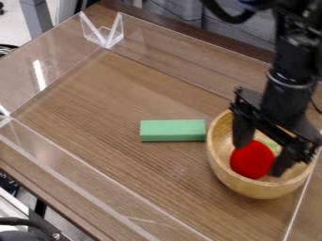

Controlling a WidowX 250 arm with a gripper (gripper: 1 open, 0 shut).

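Note:
My gripper (pixel 258 134), black and open, is lowered over the wooden bowl (pixel 261 185) at the right, its fingers reaching down around its inside. In the bowl lies a red ball (pixel 251 162), with a small green item behind it, mostly hidden by the gripper. A flat green block (pixel 172 130) lies left of the bowl on the table.
A clear plastic holder (pixel 104 28) stands at the back left. The front left of the wooden table (pixel 94 122) is clear. Dark objects lie off the table's left edge.

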